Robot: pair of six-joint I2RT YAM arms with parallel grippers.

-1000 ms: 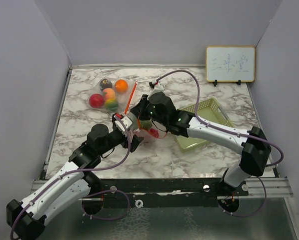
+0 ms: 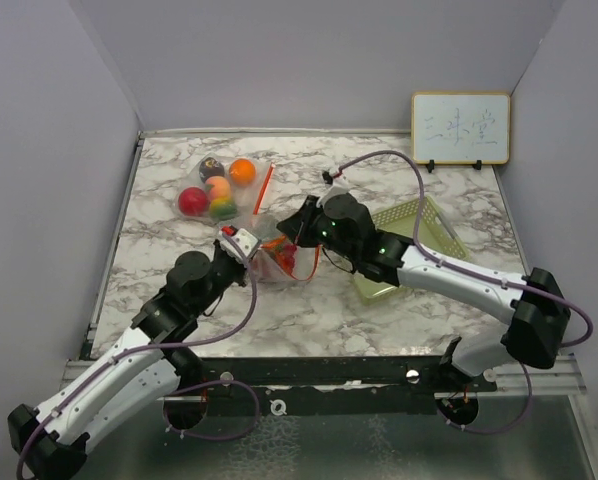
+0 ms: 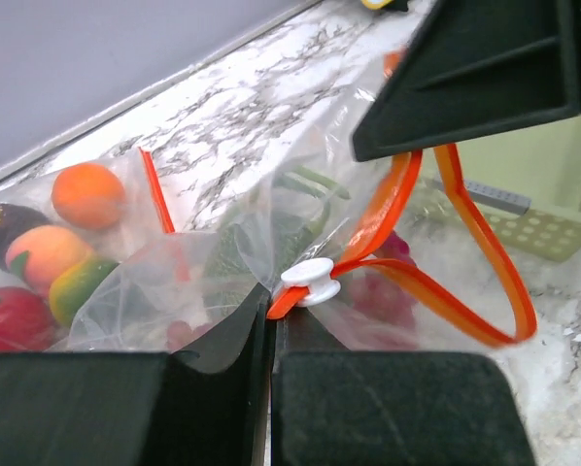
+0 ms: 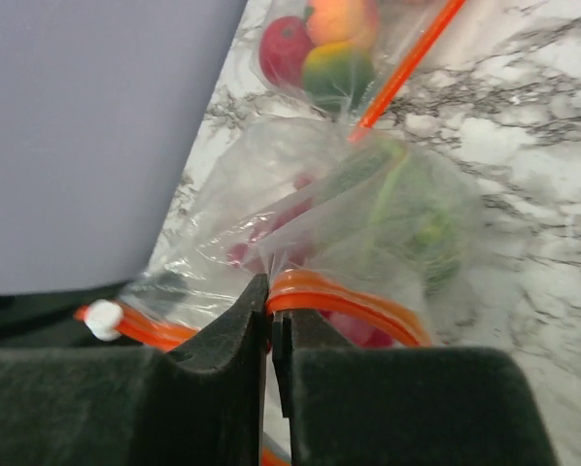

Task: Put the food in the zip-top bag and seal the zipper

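Note:
A clear zip top bag (image 3: pixel 300 209) with an orange zipper strip hangs between my two grippers, its mouth gaping in a loop near the right one. Through the plastic I make out red grapes (image 3: pixel 383 286) and a green food item (image 4: pixel 422 223). My left gripper is shut on the strip's end, right by the white slider (image 3: pixel 310 281). Farther along, my right gripper is shut on the orange zipper strip (image 4: pixel 344 296). In the top view the arms partly cover the bag.
Behind lies another clear bag of several fruits (image 2: pixel 219 190), its orange strip (image 2: pixel 264 188) along the right side. An empty green basket (image 2: pixel 434 225) stands to the right. A small whiteboard (image 2: pixel 461 128) is at the back right. Bare marble (image 2: pixel 269 330) shows in front.
My left gripper was open about a second ago and is now shut near the bag's edge. Since then it has shifted left and the right gripper right.

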